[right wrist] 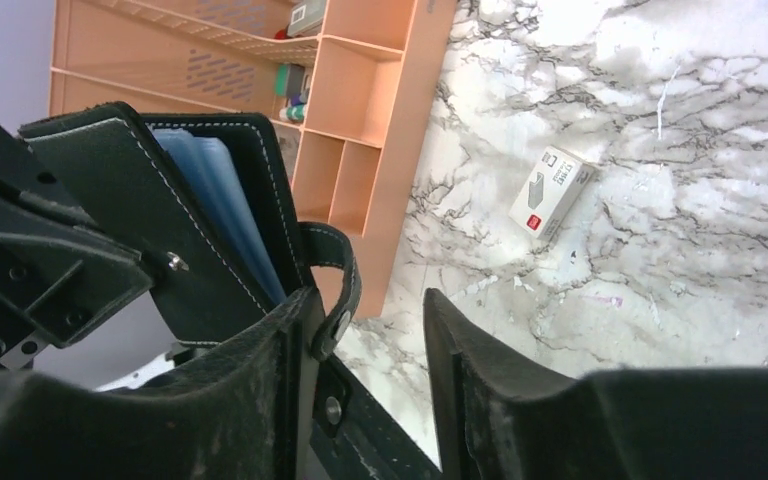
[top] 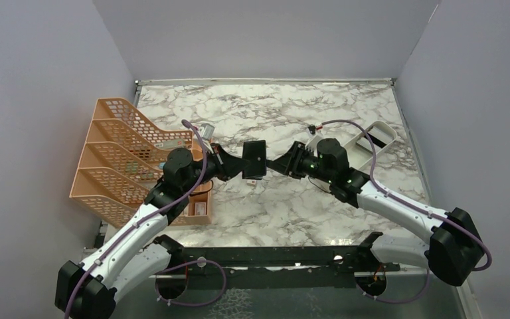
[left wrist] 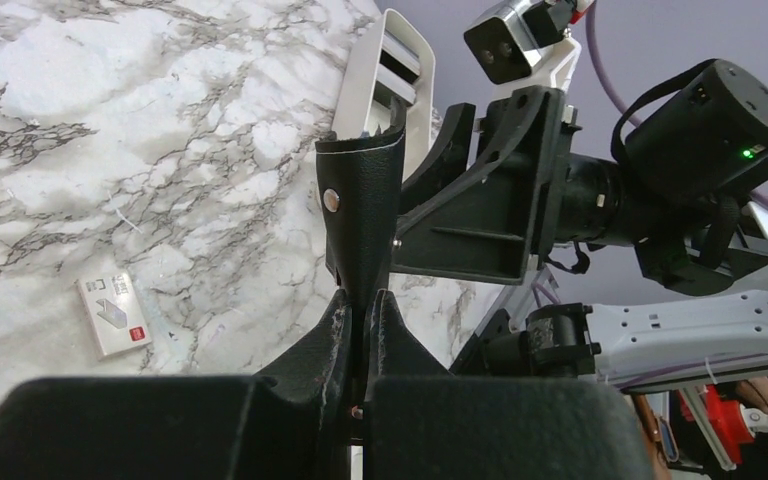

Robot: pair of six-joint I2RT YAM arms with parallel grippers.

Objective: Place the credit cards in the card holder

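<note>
A black leather card holder [top: 254, 158] is held up between the two arms. My left gripper is shut on it, its fingers pinching the leather from below in the left wrist view. In the right wrist view the holder [right wrist: 150, 200] gapes at the top, and blue cards [right wrist: 222, 195] show inside. A looped strap [right wrist: 345, 270] sticks out from its side. My right gripper stands part open, the left fingertip touching or very near that strap; I cannot tell which. Pale cards [left wrist: 398, 62] lie in a white tray [left wrist: 422, 40].
A tan organizer [right wrist: 400, 150] with several compartments stands on the left side of the table. A small white box [left wrist: 113, 315] lies on the marble below the holder. The back of the table [top: 265, 106] is clear.
</note>
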